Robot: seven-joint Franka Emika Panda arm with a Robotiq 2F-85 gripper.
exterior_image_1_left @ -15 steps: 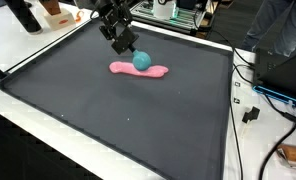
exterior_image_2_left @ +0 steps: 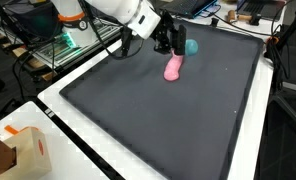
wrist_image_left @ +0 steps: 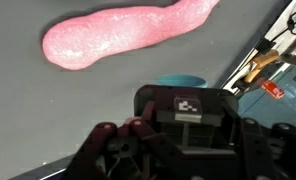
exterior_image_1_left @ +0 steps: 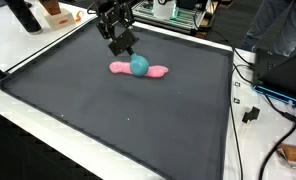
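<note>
A round teal object (exterior_image_1_left: 139, 66) is held at the tips of my gripper (exterior_image_2_left: 179, 48), which appears shut on it. In the wrist view only a rim of the teal object (wrist_image_left: 181, 80) shows past the dark fingers; the rest is hidden. Close by, a long pink piece (exterior_image_1_left: 157, 71) lies on the grey board, partly covered by the teal object in exterior view 1. The same pink piece (wrist_image_left: 118, 35) stretches across the top of the wrist view, clear of the fingers. Whether the teal object touches it cannot be told.
The dark grey board (exterior_image_1_left: 118, 110) is bare toward the front and to both sides. Cables (exterior_image_1_left: 250, 80) and loose items lie beyond its edges. A wooden box (exterior_image_2_left: 0, 155) stands outside the board.
In exterior view 1 the teal object has shifted slightly down and left, and the gripper has moved a little with it. The pink piece stays where it was.
</note>
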